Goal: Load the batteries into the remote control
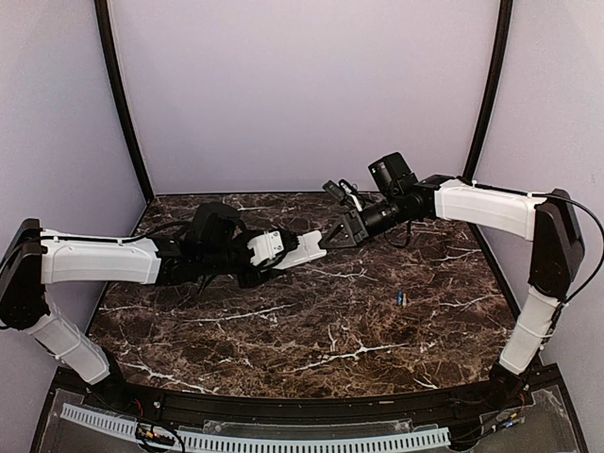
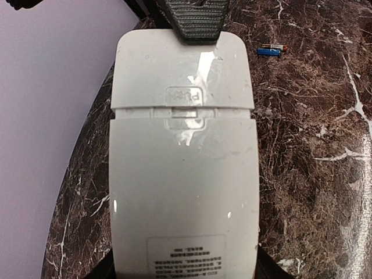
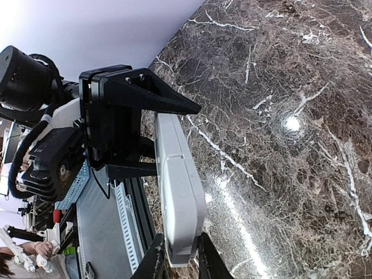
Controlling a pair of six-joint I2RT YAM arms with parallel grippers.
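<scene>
The white remote (image 1: 305, 249) hangs above the table, my left gripper (image 1: 283, 250) shut on it; its back, with a latched cover, fills the left wrist view (image 2: 183, 174). My right gripper (image 1: 332, 238) is at the remote's free end; in the right wrist view its fingertips sit around that end (image 3: 181, 209), how far shut is unclear. Two batteries lie on the table to the right, a blue one (image 2: 267, 52) and a lighter one with orange (image 2: 274, 46).
The dark marble table (image 1: 311, 349) is otherwise clear. Pale walls (image 1: 311, 94) stand at the back and sides.
</scene>
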